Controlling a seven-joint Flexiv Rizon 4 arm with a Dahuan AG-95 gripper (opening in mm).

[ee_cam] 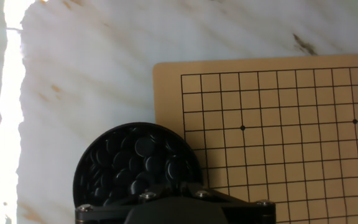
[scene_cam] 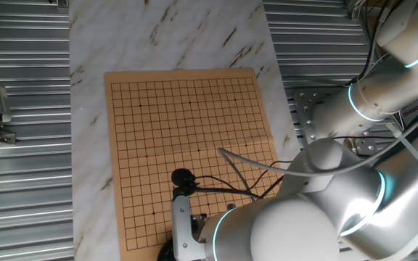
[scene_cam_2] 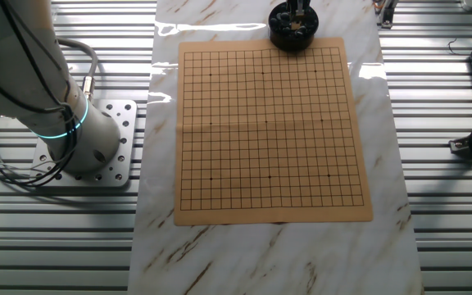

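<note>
A round black bowl [ee_cam: 104, 140] filled with several glossy black stones [ee_cam: 145, 147] stands at a corner of the tan gridded board [ee_cam: 166, 93], overlapping its edge in the wrist view. My gripper reaches over the near side of the bowl and hides part of it. In exterior view 2 the gripper [scene_cam_2: 300, 10] is directly above the bowl [scene_cam_2: 292, 38] at the board's far edge. Whether its fingers are apart or together, or touch a stone, cannot be made out. The board [scene_cam_2: 269, 215] lies flat and bare, with no stones on its grid.
A marble-patterned table [scene_cam_2: 162, 246] surrounds the board, with clear room on the near side. The arm [scene_cam: 289, 232] covers the board's lower right in exterior view 1. Loose cables [scene_cam: 339, 172] hang along it.
</note>
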